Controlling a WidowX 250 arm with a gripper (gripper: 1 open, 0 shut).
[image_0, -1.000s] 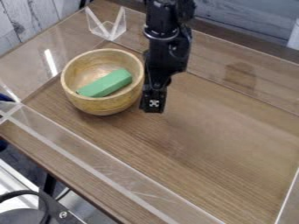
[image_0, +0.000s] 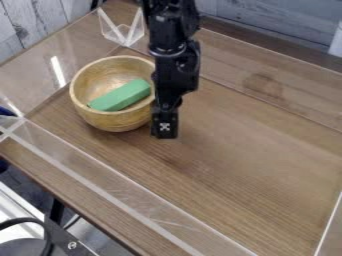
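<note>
My black arm hangs from the top centre, with its gripper (image_0: 166, 122) pointing down at the right rim of a tan wooden bowl (image_0: 94, 72). The gripper's fingers are dark and small; they look apart, low beside the bowl's outer right side, with no object visible between them. A green block (image_0: 120, 96) lies inside the bowl.
The wooden table (image_0: 227, 180) is clear to the right and in front. A clear plastic piece (image_0: 120, 28) stands at the back left. Clear strips run along the left edge, and black cables lie at the lower left.
The arm's body and gripper have shifted slightly left and down, closer against the bowl's right side. The bowl and green block look unmoved.
</note>
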